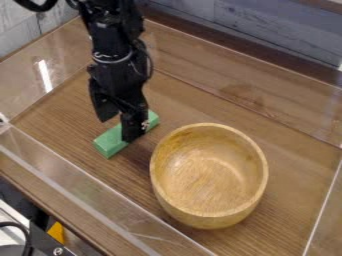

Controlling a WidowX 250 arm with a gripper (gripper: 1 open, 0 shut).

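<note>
A green block (118, 142) lies on the wooden table, left of a large yellow bowl (209, 176). My black gripper (116, 122) is open over the green block, its fingers lowered on either side and partly hiding the block. Whether they touch it I cannot tell.
The bowl fills the lower right of the middle area. The table (241, 70) is bare at the back and right. A pale wall edge runs along the upper left, and dark cables lie at the bottom-left corner.
</note>
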